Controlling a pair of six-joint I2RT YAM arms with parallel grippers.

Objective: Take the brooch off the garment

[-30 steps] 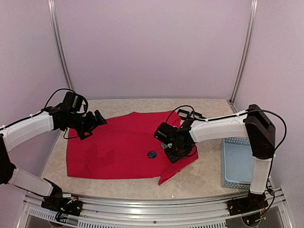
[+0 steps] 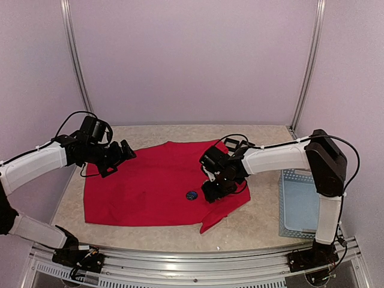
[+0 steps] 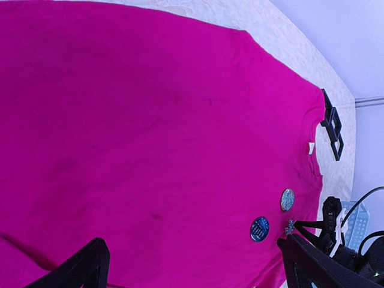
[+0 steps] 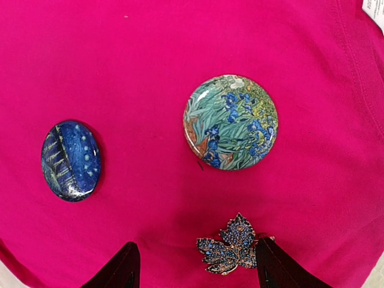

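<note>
A red garment (image 2: 144, 186) lies flat on the table. On it are a round floral brooch (image 4: 230, 122), an oval blue brooch (image 4: 71, 160) and a dark glittery leaf brooch (image 4: 228, 249). My right gripper stands open just above the leaf brooch, which sits partly behind its right finger in the right wrist view; whether they touch I cannot tell. My left gripper (image 2: 123, 157) hangs open over the garment's back left, away from the brooches. In the top view the right gripper (image 2: 213, 192) hides most of the round and leaf brooches.
A light blue basket (image 2: 297, 204) stands at the right of the table. A black object (image 3: 333, 126) lies beside the garment's back right edge. The table's front strip is clear.
My right arm has shifted slightly over the right side of the garment around the brooches. The left arm and the garment look unchanged.
</note>
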